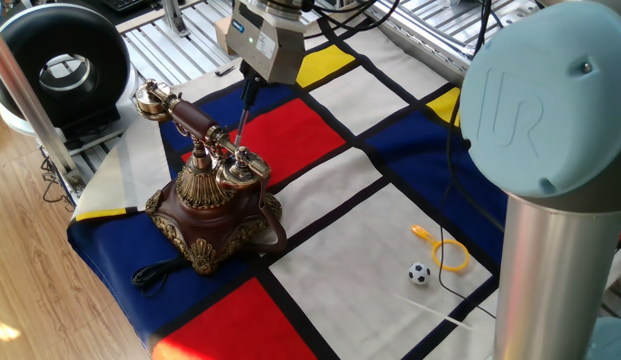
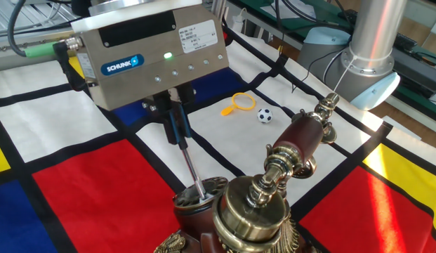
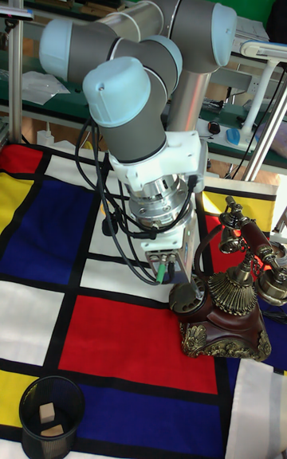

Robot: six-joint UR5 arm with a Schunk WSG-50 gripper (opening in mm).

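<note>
An antique-style telephone, dark red-brown with brass trim (image 1: 205, 205), stands on the patterned cloth, its handset (image 1: 193, 117) resting across the cradle. In the second exterior view, the round dial (image 2: 193, 191) faces up beneath my gripper (image 2: 200, 192). Its dark fingers (image 2: 177, 123) are shut close together and narrow to a slim silver end, which reaches the dial, apparently touching its right part. Whether that silver end is a held rod or the fingertips themselves is unclear. From the third exterior view, the arm hides the fingers beside the telephone (image 3: 229, 327).
A small soccer ball (image 1: 419, 273) and a yellow ring with a handle (image 1: 450, 255) lie on a white patch, away from the telephone. A black mesh cup (image 3: 51, 421) holds wooden blocks. Much of the cloth between is bare.
</note>
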